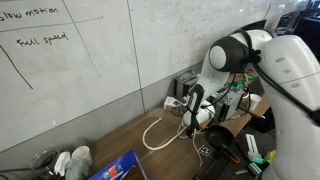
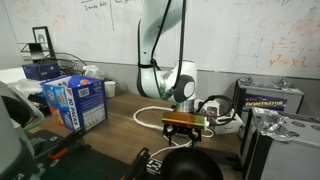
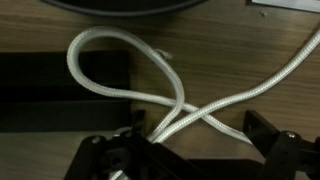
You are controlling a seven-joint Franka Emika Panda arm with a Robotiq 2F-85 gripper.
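A white rope (image 3: 160,97) lies on the wooden table, making a loop at the left of the wrist view and crossing over itself near the middle. More of the rope (image 1: 148,134) curves across the tabletop in exterior view 1. My gripper is open above the rope. One dark finger (image 3: 105,155) shows at the lower left, the other at the lower right. The rope's crossing lies below the gap, and its lower strand runs beside the left finger; whether they touch cannot be told. In exterior view 2 the gripper (image 2: 183,130) points down over the table.
A black pan (image 2: 185,163) stands at the table's near side. A blue box (image 2: 78,104) is at the left in exterior view 2, and a silver toaster-like appliance (image 2: 283,145) at the right. A whiteboard (image 1: 80,60) closes off the back. Bare wood (image 1: 118,142) shows left of the rope.
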